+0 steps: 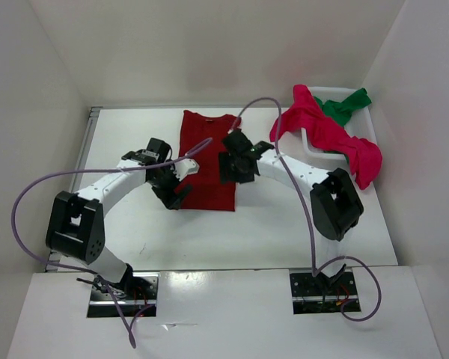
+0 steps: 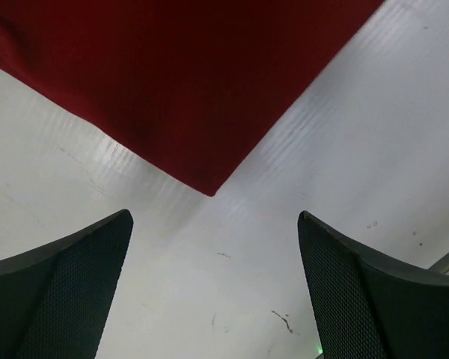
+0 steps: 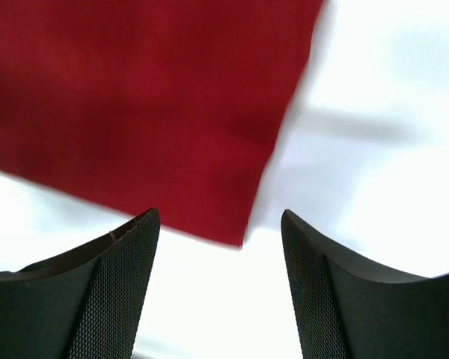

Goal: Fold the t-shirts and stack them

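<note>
A dark red t-shirt (image 1: 209,196) lies on the white table, long and narrow with its sides in. My left gripper (image 1: 176,199) is over its near left corner in the top view. In the left wrist view a pointed shirt corner (image 2: 202,168) lies just ahead of the spread fingers (image 2: 67,295), with bare table between them. My right gripper (image 1: 237,178), open and empty, hangs near the shirt's right edge. The right wrist view has the other near corner (image 3: 228,224) centred between the fingertips, with some blur.
A white bin (image 1: 370,127) stands at the back right, with a crimson shirt (image 1: 325,134) draped over its side and a green shirt (image 1: 346,106) in it. Bare table lies in front of the red shirt and to its right.
</note>
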